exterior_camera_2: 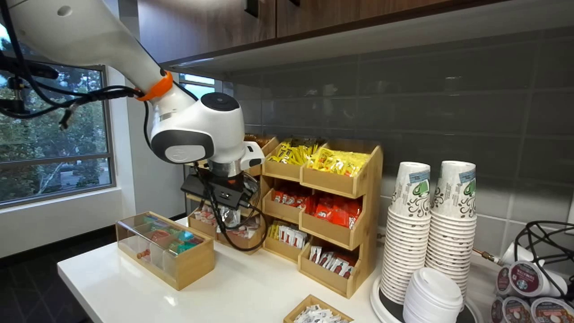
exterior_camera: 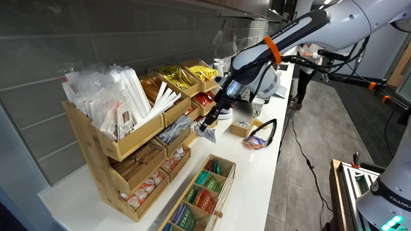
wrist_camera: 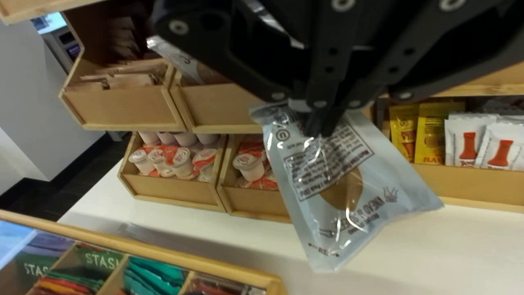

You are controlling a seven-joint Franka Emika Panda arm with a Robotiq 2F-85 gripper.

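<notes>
A silvery packet (wrist_camera: pixel 334 196) with printed labels and a small clear window hangs from my gripper, pinched near its upper edge in the wrist view. The fingers are shut on it. From exterior view 1, the packet (exterior_camera: pixel 207 134) dangles above the counter, close to the front of the wooden organizer, below my gripper (exterior_camera: pixel 203 127). Similar silver packets (exterior_camera: pixel 174 129) fill a middle-tier bin to the left of the gripper. In exterior view 2 the fingers and packet are hard to make out behind the gripper's body and cables.
A tea box (exterior_camera: pixel 231 173) with a clear front stands nearer on the counter. Creamer cups (wrist_camera: pixel 181 162) fill low bins. An orange-and-purple packet (exterior_camera: pixel 255 142) lies by a black-rimmed object. Stacked paper cups (exterior_camera_2: pixel 407 237) stand at right in exterior view 2. Some white counter (exterior_camera: pixel 231 148) is bare.
</notes>
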